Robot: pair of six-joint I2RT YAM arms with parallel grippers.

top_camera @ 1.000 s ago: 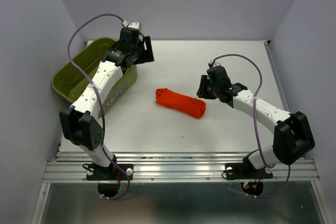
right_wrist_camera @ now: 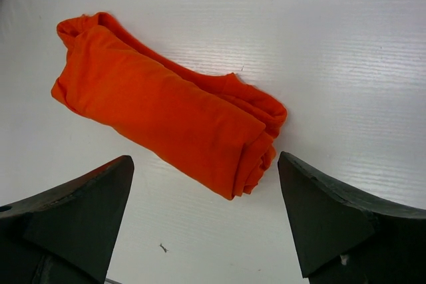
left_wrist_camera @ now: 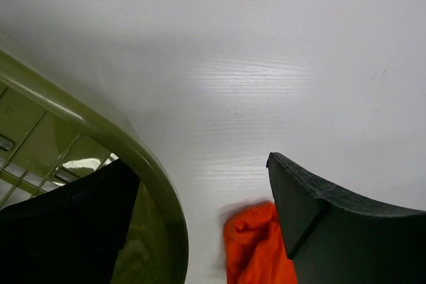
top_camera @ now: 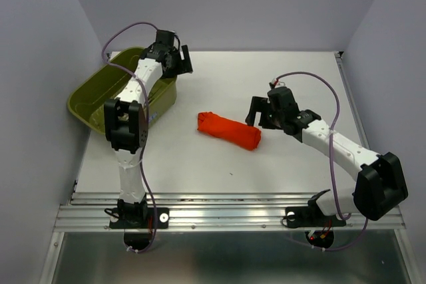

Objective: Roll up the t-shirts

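Note:
One orange t-shirt, rolled into a flattened bundle [top_camera: 229,131], lies diagonally mid-table; its far end shows as orange cloth [left_wrist_camera: 256,247] in the left wrist view. My right gripper is open above the table near the bundle's right end, with nothing held. At the far right end of the green basket [top_camera: 163,101], my left gripper stands open. Its fingers straddle the basket's rim [left_wrist_camera: 154,171]: one is on the inner side, the other outside over the table. Whether either finger touches the rim I cannot tell.
The basket fills the table's left side and looks empty where visible, with part hidden by my left arm. White table [top_camera: 299,164] is bare around the bundle. A metal rail [top_camera: 226,207] runs along the front edge, and grey walls enclose the sides and back.
My left gripper came lower at the basket. The basket has shifted slightly right. My right gripper opened wider and moved little; the bundle stayed put.

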